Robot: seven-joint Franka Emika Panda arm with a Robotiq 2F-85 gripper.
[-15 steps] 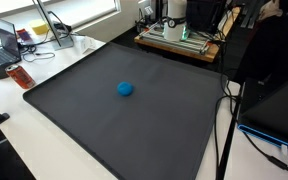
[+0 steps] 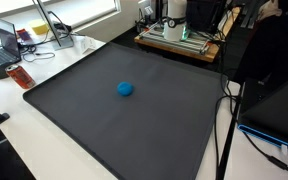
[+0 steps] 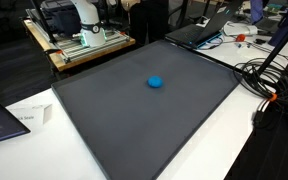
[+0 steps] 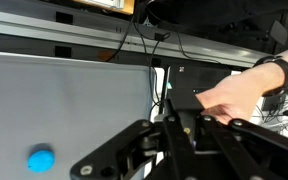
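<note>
A small round blue object (image 2: pixel 125 88) rests on the dark grey mat (image 2: pixel 104 125) in exterior view 1, and the mat around it is bare. The wrist view has the same blue object (image 4: pixel 41 159) low at the left, well apart from my gripper. My gripper is at the lower right of that view, shut on something dark whose shape I cannot make out. Close beside it is a person's hand (image 4: pixel 246 96); whether the hand touches the dark thing is unclear. Neither exterior view shows the gripper.
A red can (image 2: pixel 20 77) stands off the mat's left edge, with a laptop (image 2: pixel 8 40) behind it. Cables (image 3: pixel 276 88) lie along the far right side in exterior view 2. My arm's base (image 3: pixel 87 20) rises from a wooden stand. Most of the mat is free.
</note>
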